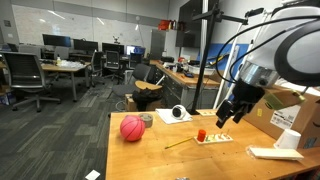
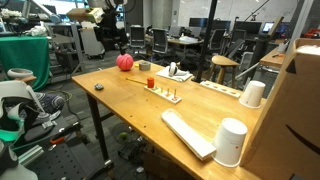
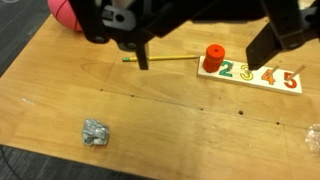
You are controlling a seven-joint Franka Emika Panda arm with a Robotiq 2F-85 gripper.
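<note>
My gripper (image 1: 231,122) hangs above the right part of the wooden table (image 1: 150,163), open and empty. In the wrist view its two dark fingers (image 3: 142,52) stand wide apart. Below them lies a white number board (image 3: 250,75) with coloured digits and thin upright pegs. On the board's left end sits a red cylinder (image 3: 214,56), seen between the fingers but lower down. A yellow pencil (image 3: 170,58) lies left of the board. Further left is a red ball (image 3: 67,13), partly cut off by the frame. A crumpled silver piece (image 3: 95,132) rests near the table edge.
White headphones (image 1: 179,112) lie behind the board. A white flat block (image 2: 188,135) and two white paper cups (image 2: 252,94) stand near a large cardboard box (image 2: 285,120). A grey round item (image 1: 147,119) stands behind the ball. Mid-table is mostly bare.
</note>
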